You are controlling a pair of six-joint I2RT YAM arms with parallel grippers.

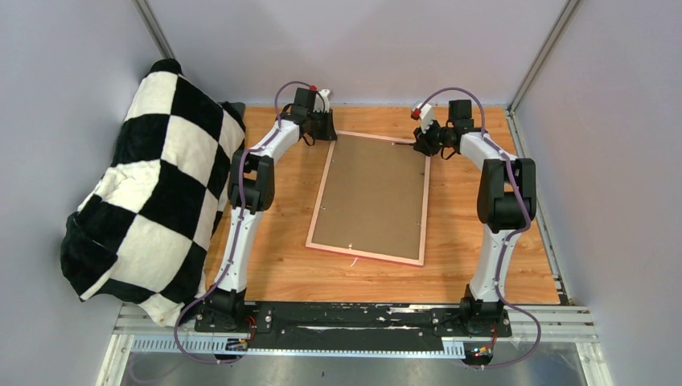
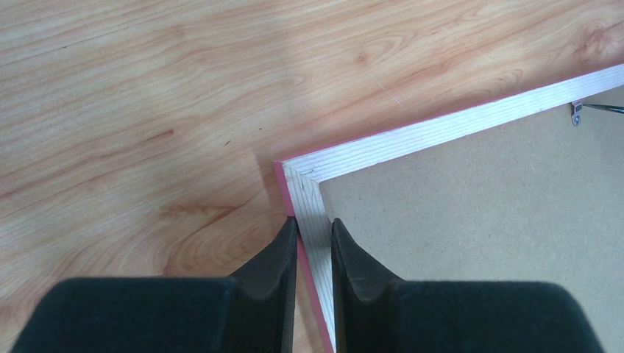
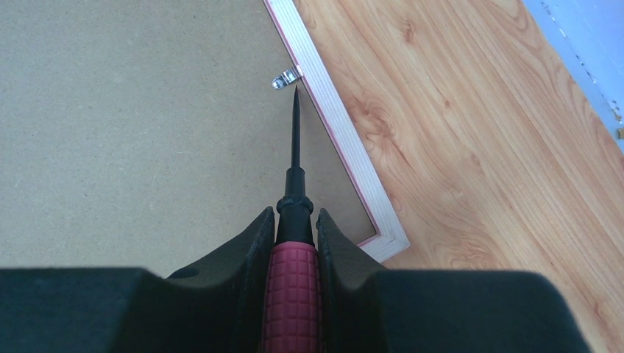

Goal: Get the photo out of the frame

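Observation:
The photo frame (image 1: 367, 254) lies back-up on the table, brown backing board (image 1: 369, 195) showing, small metal clips along its edges. At its far-left corner my left gripper is shut on the frame's rim. My right gripper is shut on a screwdriver (image 3: 290, 294) with red-and-black handle. The thin tip is beside a metal clip (image 3: 287, 78) on the far edge, near the right corner; whether they touch I cannot tell. The photo itself is hidden.
A large checkered cushion (image 1: 153, 193) fills the left side. Walls stand at the back and both sides. Bare wood table (image 1: 474, 265) surrounds the frame, with most room at the right.

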